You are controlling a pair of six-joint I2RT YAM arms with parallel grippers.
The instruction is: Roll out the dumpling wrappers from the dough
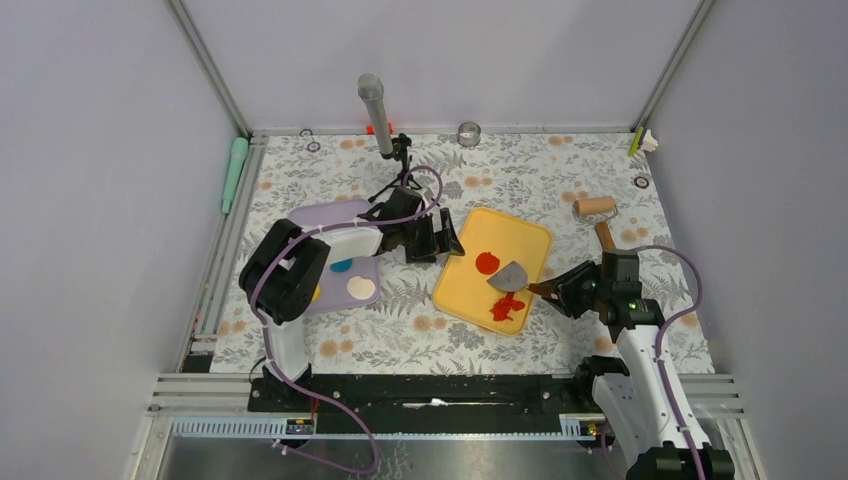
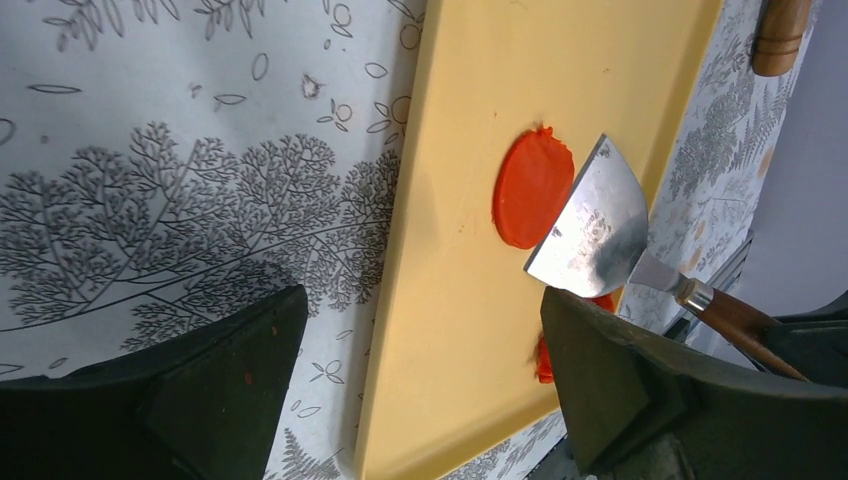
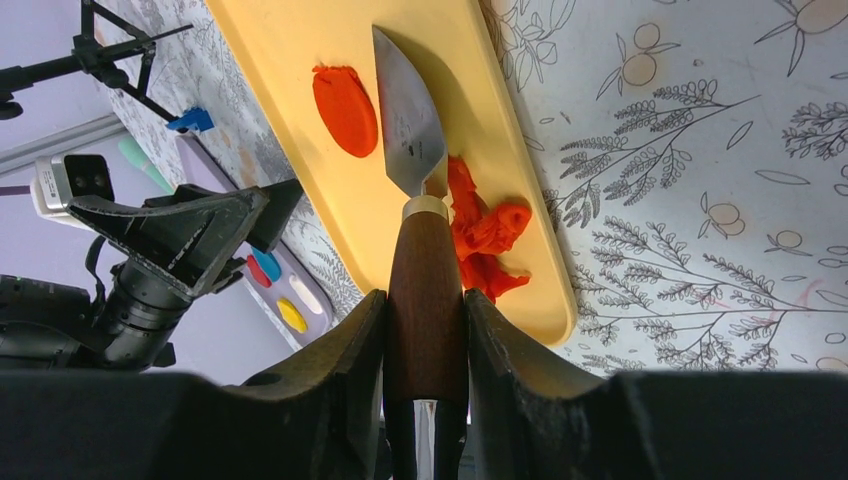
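Note:
A yellow tray (image 1: 460, 290) holds a flattened red dough disc (image 1: 487, 262) and a crumpled red dough mass (image 1: 508, 308). My right gripper (image 1: 555, 290) is shut on the wooden handle of a metal scraper (image 3: 408, 120), whose blade lies between the two dough pieces, partly over the crumpled one. My left gripper (image 1: 437, 240) stands open beside the tray's left edge, with its left finger over the patterned table and its right finger over the tray in the left wrist view.
A lilac board (image 1: 325, 302) with coloured discs lies left, partly under my left arm. A wooden roller (image 1: 595, 206) lies right of the tray. A microphone on a stand and a metal cup (image 1: 469, 134) stand at the back.

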